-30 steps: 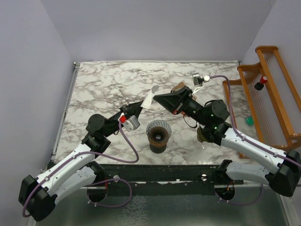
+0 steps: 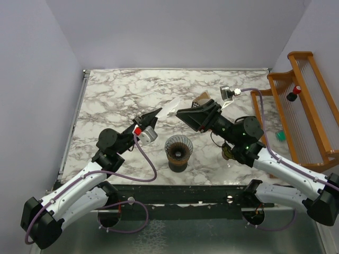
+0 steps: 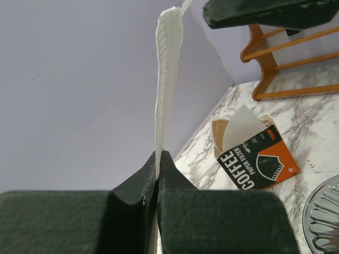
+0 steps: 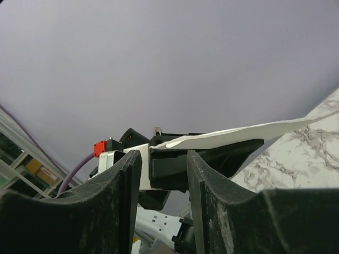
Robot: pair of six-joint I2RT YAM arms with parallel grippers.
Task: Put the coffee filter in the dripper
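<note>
A white paper filter (image 2: 170, 106) rises in a thin folded strip from my left gripper, which is shut on its lower end. My right gripper (image 2: 183, 112) is just right of the filter's free end; in the right wrist view its fingertips (image 4: 130, 161) are slightly apart, beside the filter (image 4: 275, 128), and whether paper lies between them is unclear. The dripper (image 2: 178, 149), a clear, ribbed cone on a dark base, stands below both grippers on the counter.
An open coffee filter box (image 3: 257, 156) lies behind the right arm. A wooden rack (image 2: 312, 116) with a red-capped bottle stands at the right. The back left of the marble counter is clear.
My right gripper has shifted slightly rightward from where it was about a second ago, and its arm has moved a little. The filter's free end has changed shape; the left gripper is nearly still.
</note>
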